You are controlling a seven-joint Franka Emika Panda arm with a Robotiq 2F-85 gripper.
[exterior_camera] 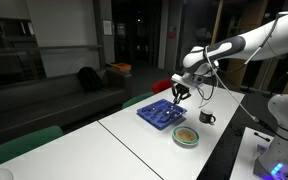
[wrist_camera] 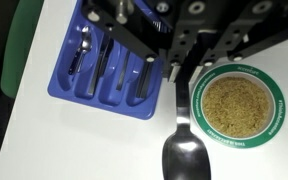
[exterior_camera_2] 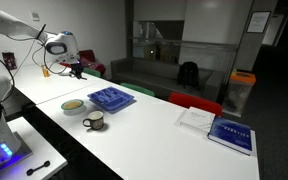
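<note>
In the wrist view a dark metal spoon [wrist_camera: 187, 150] hangs with its bowl end away from the hand, its handle running up between the fingers. My gripper is shut on that handle. Beside the spoon is a round bowl [wrist_camera: 269, 128] with a green-and-white rim and grainy brown contents. On the other side lies a blue cutlery tray [wrist_camera: 68, 78] whose compartments hold several utensils. Exterior view 1 puts the gripper [exterior_camera: 177, 98] above the table near the tray [exterior_camera: 156, 116], with the bowl [exterior_camera: 185, 138] closer to the camera.
A mug [exterior_camera_2: 94, 121] stands near the bowl. On the far part of the white table are a white box or book [exterior_camera_2: 196, 118] and a blue one [exterior_camera_2: 231, 136]. Much of the tabletop [exterior_camera: 89, 150] is bare. Chairs line the table's edge.
</note>
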